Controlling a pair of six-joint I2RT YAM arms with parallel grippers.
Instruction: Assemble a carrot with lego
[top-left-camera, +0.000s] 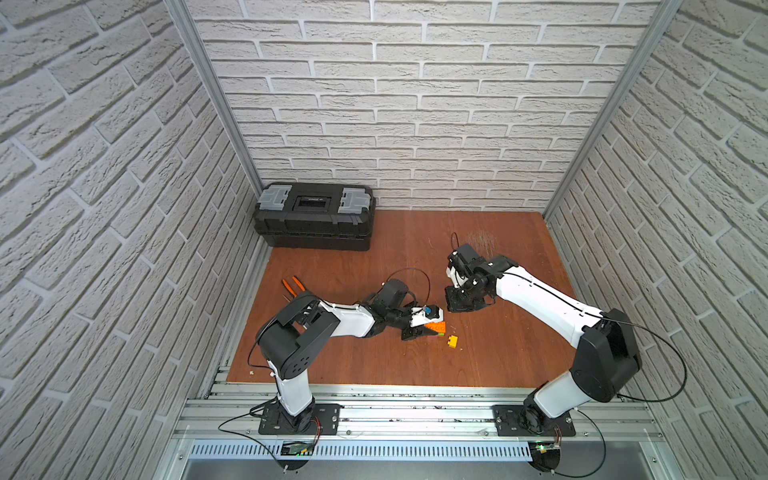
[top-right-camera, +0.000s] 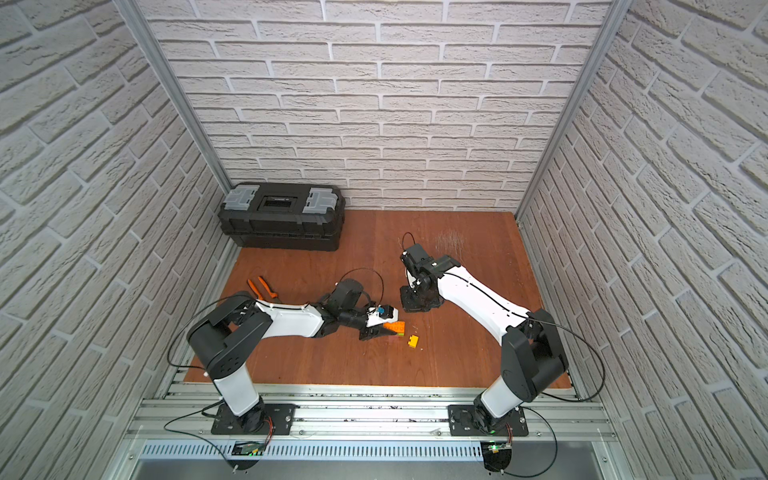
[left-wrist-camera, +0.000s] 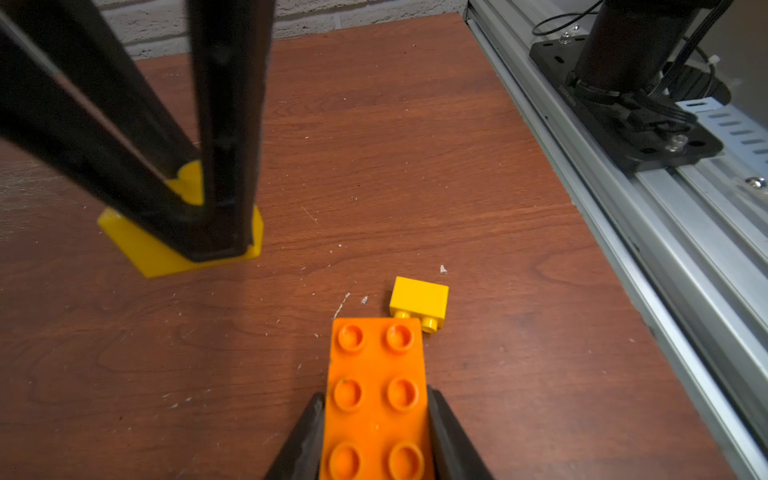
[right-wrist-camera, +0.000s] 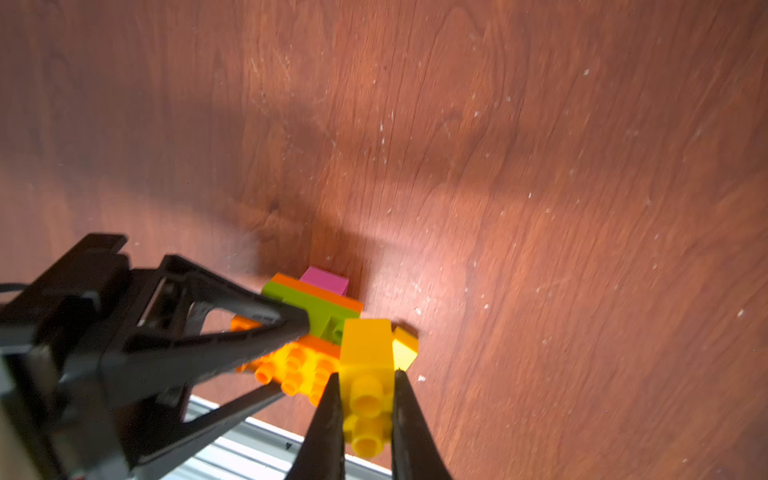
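My left gripper (top-left-camera: 428, 328) is shut on an orange brick assembly (left-wrist-camera: 374, 360), low over the table. In the right wrist view this assembly shows orange studs (right-wrist-camera: 294, 360), a green layer (right-wrist-camera: 300, 300) and a pink piece (right-wrist-camera: 326, 277). My right gripper is shut on a yellow brick, raised above and to the side of the assembly, with a gap between them in the left wrist view. A small loose yellow brick (left-wrist-camera: 418, 302) lies on the table just beyond the assembly, toward the front edge in the top views.
A black toolbox (top-left-camera: 312, 228) stands at the back left, and orange-handled pliers (top-right-camera: 264, 288) lie on the left. The right and back-middle of the table (top-left-camera: 504, 232) are clear apart from my right arm. The aluminium rail (left-wrist-camera: 592, 240) runs along the front edge.
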